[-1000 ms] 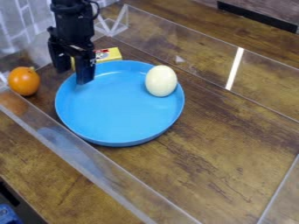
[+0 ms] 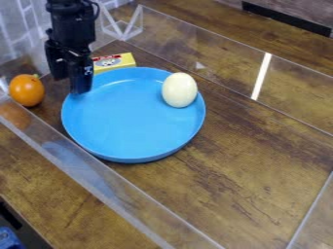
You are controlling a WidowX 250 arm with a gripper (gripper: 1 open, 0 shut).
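My gripper [image 2: 70, 63], black and open, hangs at the upper left, just beside the back-left rim of a blue plate [image 2: 128, 126]; nothing shows held in it. A white egg-shaped object [image 2: 180, 89] rests on the right part of the plate. An orange round object [image 2: 26, 89] sits left of the plate. A small yellow box [image 2: 113, 61] lies behind the plate, to the right of my gripper.
The wooden table [image 2: 247, 175] is clear to the right and in front. A transparent edge or panel runs along the left side, with a clear wall behind the gripper.
My gripper has moved a little to the left over the last second. The plate and the objects have not moved.
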